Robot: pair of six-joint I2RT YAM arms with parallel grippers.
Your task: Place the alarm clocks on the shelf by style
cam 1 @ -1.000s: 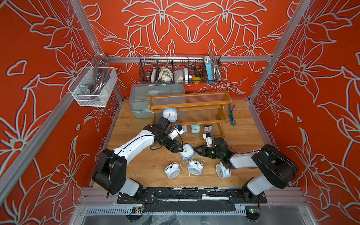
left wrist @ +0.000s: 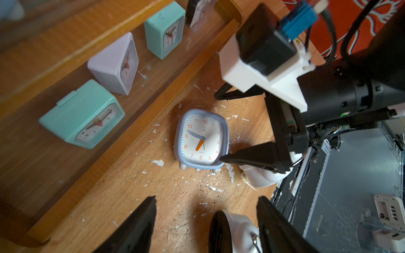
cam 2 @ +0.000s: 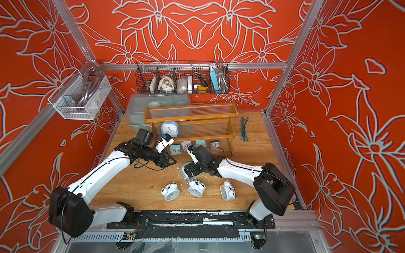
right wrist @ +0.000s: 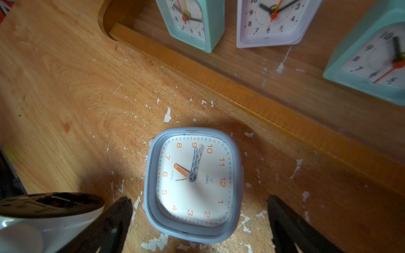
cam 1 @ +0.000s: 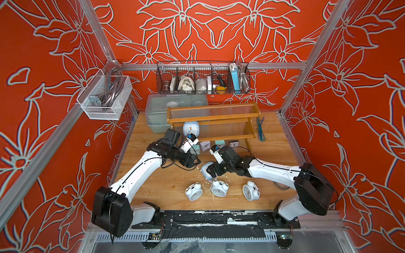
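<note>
My right gripper (cam 1: 213, 172) hangs open over the blue-rimmed square clock (right wrist: 192, 185) on the table, the clock between but below its fingers. My left gripper (cam 1: 192, 162) is raised just left of it, fingers apart, holding nothing visible. On the shelf's (cam 1: 213, 107) lower level stand teal clocks (left wrist: 82, 116), a lilac clock (left wrist: 114, 63) and a dark clock (cam 1: 234, 143). A similar blue-rimmed clock (cam 1: 191, 128) sits on the level above, at left. Three white bell clocks (cam 1: 194, 191) stand along the front of the table.
A clear lidded bin (cam 1: 158, 109) is behind the shelf at left. Green cables (cam 1: 260, 128) lie to its right. A wire basket (cam 1: 202, 80) hangs on the back wall. Bare wood shows at both sides of the table.
My right gripper has risen and moved left over the square clock. My left gripper has drawn back and up to the left, away from that clock.
</note>
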